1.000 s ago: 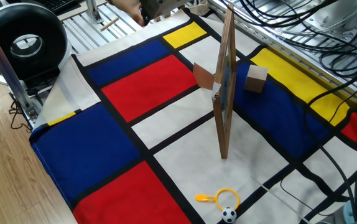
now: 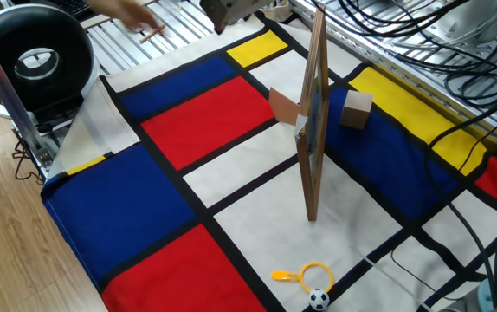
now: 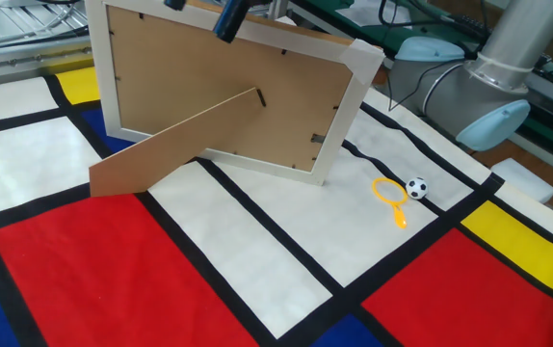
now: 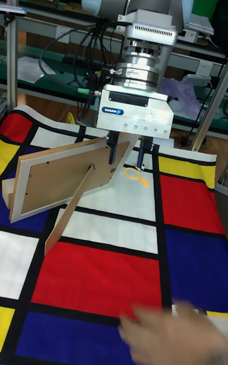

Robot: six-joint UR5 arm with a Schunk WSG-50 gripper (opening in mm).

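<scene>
My gripper [image 4: 126,164] points down with its two dark fingers apart and nothing visible between them. In exterior view 2 only the ends of the fingers [image 3: 229,19] show, at the top edge, overlapping the picture frame's upper edge; contact cannot be told. The picture frame [image 3: 199,82] stands upright on the cloth, its brown back propped by a fold-out leg [image 3: 166,149]. A yellow magnifying glass [image 2: 316,276] lies flat, with a small soccer ball [image 2: 319,300] against its ring. Beyond the frame's front side sits a wooden block [image 2: 357,111].
A coloured, black-lined cloth [image 2: 205,121] covers the table, largely bare on the frame's leg side. Loose black cables [image 2: 456,130] hang along one edge. A person's hand [image 4: 158,334] reaches in at the edge opposite the arm, blurred. A small stick [image 2: 152,34] lies on the metal rack.
The person's hand at the top of exterior view 1 has moved left, towards the small stick. The frame, block, magnifying glass and ball have stayed put.
</scene>
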